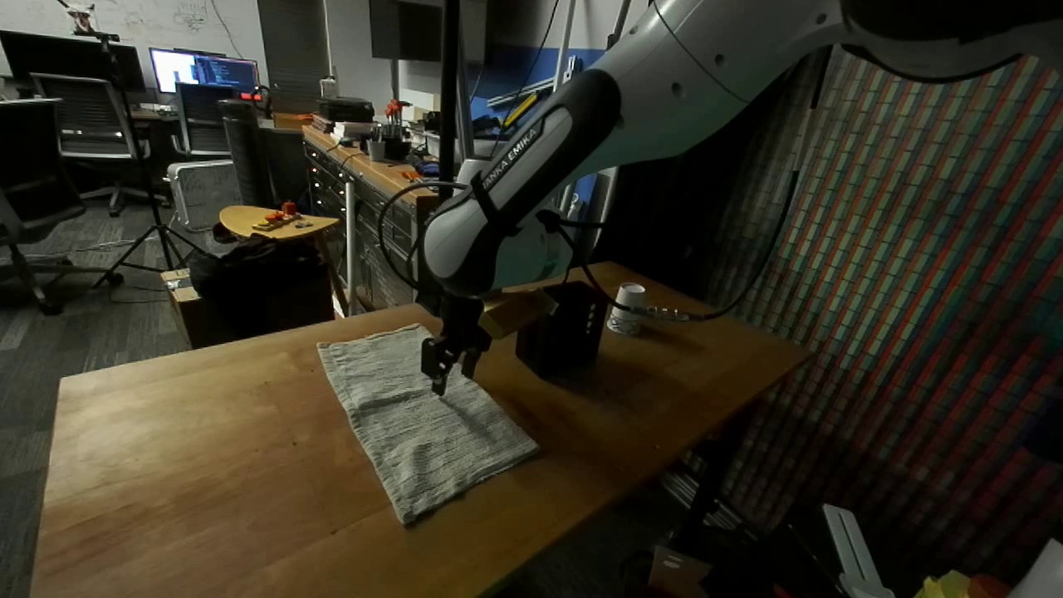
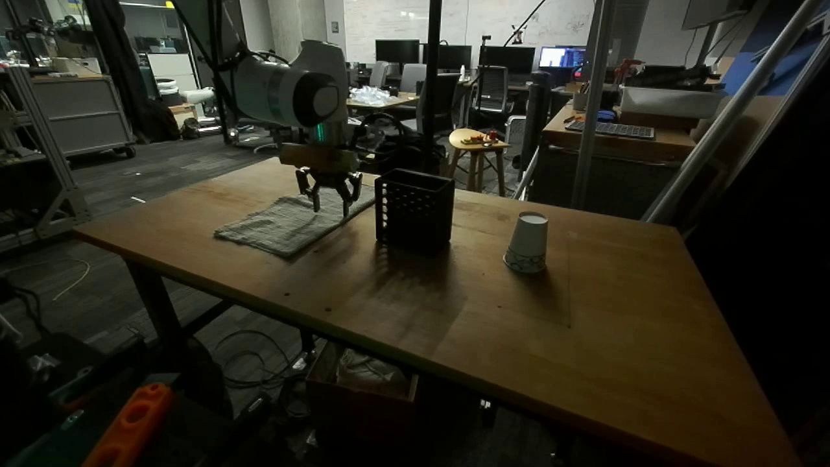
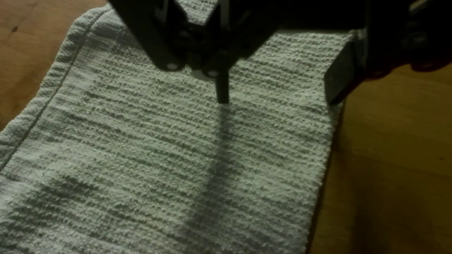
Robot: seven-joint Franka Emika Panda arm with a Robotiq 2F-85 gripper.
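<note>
A pale grey, ribbed cloth (image 1: 418, 438) lies spread flat on the wooden table, with a few low wrinkles. Over it hangs my gripper (image 1: 453, 382), fingers pointing down and spread apart with nothing between them. In exterior view 2 the gripper (image 2: 331, 210) is above the cloth's edge (image 2: 272, 226) nearer the black basket. The wrist view has one dark fingertip (image 3: 222, 95) over the cloth (image 3: 169, 148) and the other beside the cloth's right edge. Whether either finger touches the fabric, I cannot tell.
A black perforated basket (image 2: 413, 210) stands close beside the gripper. Farther along is an upside-down white paper cup (image 2: 526, 242). Bare table (image 1: 199, 448) lies on the cloth's other side, and the basket's end of the table (image 2: 622, 335) is mostly clear.
</note>
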